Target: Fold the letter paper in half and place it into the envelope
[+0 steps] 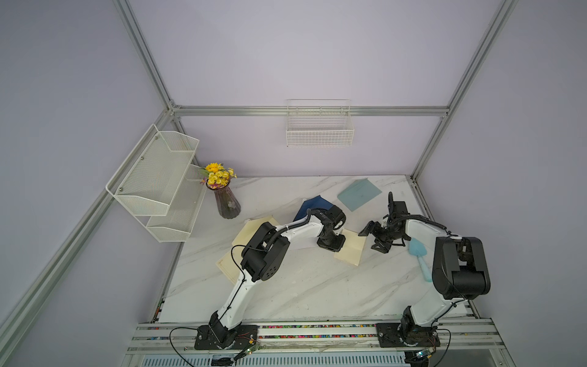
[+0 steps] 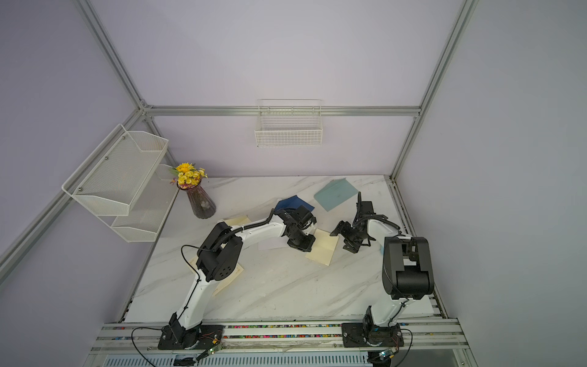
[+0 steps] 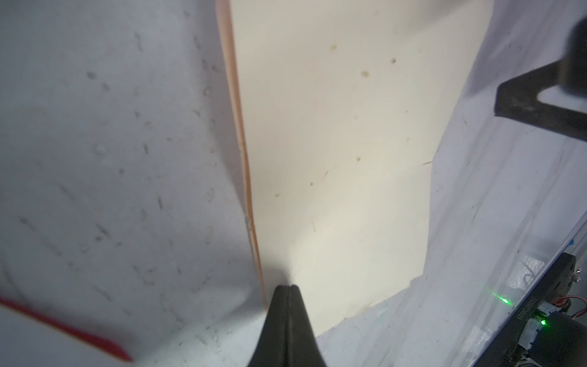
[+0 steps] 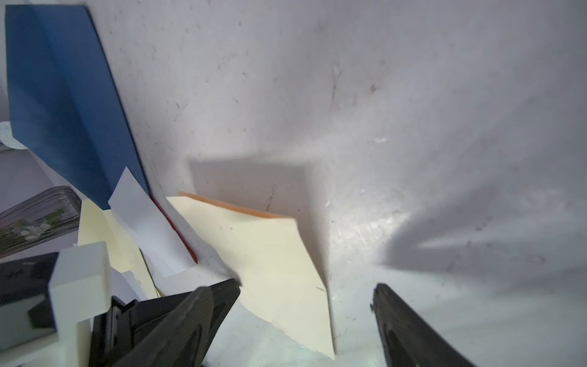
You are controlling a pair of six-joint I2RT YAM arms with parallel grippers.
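A cream sheet [image 1: 351, 249], folded with an orange inner edge showing along one side, lies mid-table between my two arms. In the left wrist view, my left gripper is shut at a corner of this folded sheet [image 3: 342, 183]; whether its tips touch or pinch the paper is unclear. My right gripper is open, its fingertips wide apart and no paper held between them. In the top left view it stands just right of the sheet. A larger cream paper or envelope [image 1: 227, 264] lies partly hidden under the left arm.
A blue envelope [image 1: 310, 205] and a teal one [image 1: 359, 194] lie toward the back. A white sheet [image 4: 149, 226] is beside the blue one. Far right is a light blue item [image 1: 417, 247]; a flower vase [image 1: 227, 202] stands back left. The front middle is clear.
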